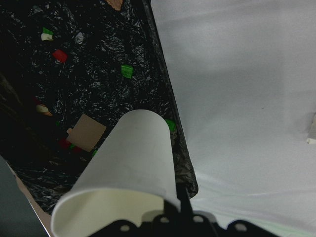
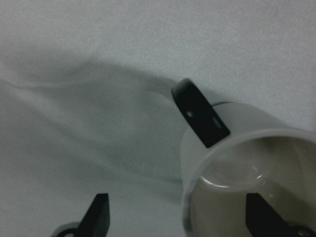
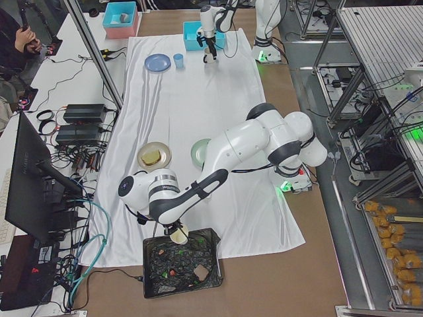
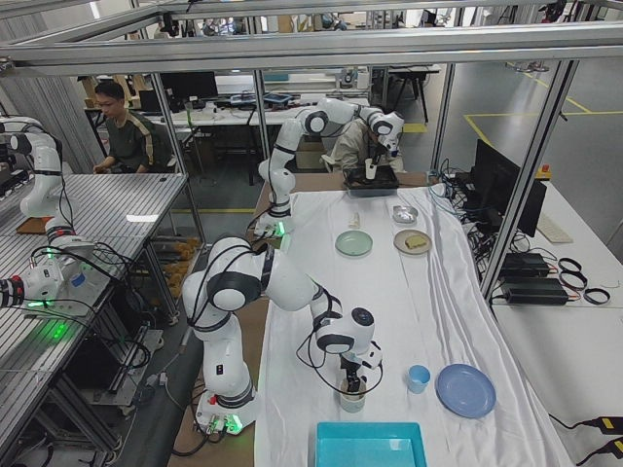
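A cream cup [image 3: 179, 234] is held by my left gripper [image 4: 371, 161] over the black-lined bin [image 3: 182, 271], which contains small scraps and a cardboard piece [image 1: 86, 132]. In the left wrist view the cup [image 1: 129, 162] is tilted, hanging above the bin's edge. At the far end, my right gripper [image 4: 352, 377] is around a white mug [image 4: 352, 397] with a black handle. In the right wrist view the mug [image 2: 237, 115] sits between open fingers, one over its inside.
A blue plate [image 4: 465, 389], blue cup [image 4: 419, 379] and teal box [image 4: 369, 443] are near the right arm. A green plate [image 4: 353, 243], beige plate with sponge [image 3: 153, 156] and metal bowl [image 4: 406, 213] lie on the white cloth.
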